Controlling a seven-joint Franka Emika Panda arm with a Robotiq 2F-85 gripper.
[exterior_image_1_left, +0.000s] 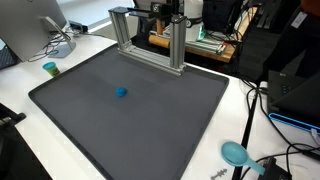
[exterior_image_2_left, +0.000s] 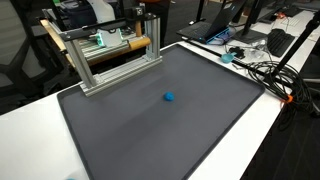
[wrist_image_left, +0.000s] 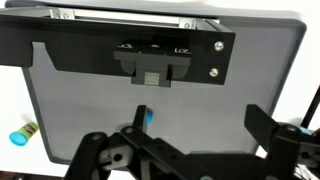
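Observation:
In the wrist view, my gripper stands open at the bottom of the picture, its dark fingers spread with nothing held between them. Ahead of it is a black drawer-like unit (wrist_image_left: 100, 54) with a protruding handle (wrist_image_left: 151, 68). A small blue piece (wrist_image_left: 149, 117) shows beside the left finger, partly covered. The same blue piece (exterior_image_1_left: 121, 91) lies alone on the grey board (exterior_image_1_left: 130, 130). Against the dark clutter at the top of both exterior views, the gripper's fingertips are hard to make out.
A metal frame (exterior_image_2_left: 122, 74) stands at the board's edge. A green and blue cup (exterior_image_1_left: 51, 69) is off the board at the left, and a turquoise object (exterior_image_1_left: 238, 156) lies on the white table near the right. Much of the board is bare. Cables (exterior_image_2_left: 268, 72) lie beyond it.

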